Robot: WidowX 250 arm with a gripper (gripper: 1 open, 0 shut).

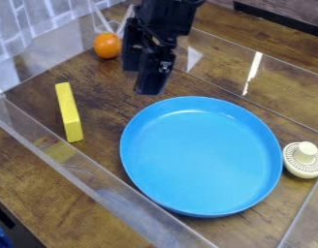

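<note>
My black gripper (pixel 151 76) hangs over the wooden table at upper middle, pointing down; its fingers are dark and hard to separate, with nothing visible held between them. Below and right of it lies a large blue plate (pixel 201 155). A yellow block (pixel 69 111) lies to the left, and an orange round object (pixel 108 45) stands behind, left of the arm.
A white ridged round object (pixel 302 160) sits right of the plate. A clear plastic wall (pixel 61 165) runs along the lower left. The back right of the table is bare apart from a thin white strip.
</note>
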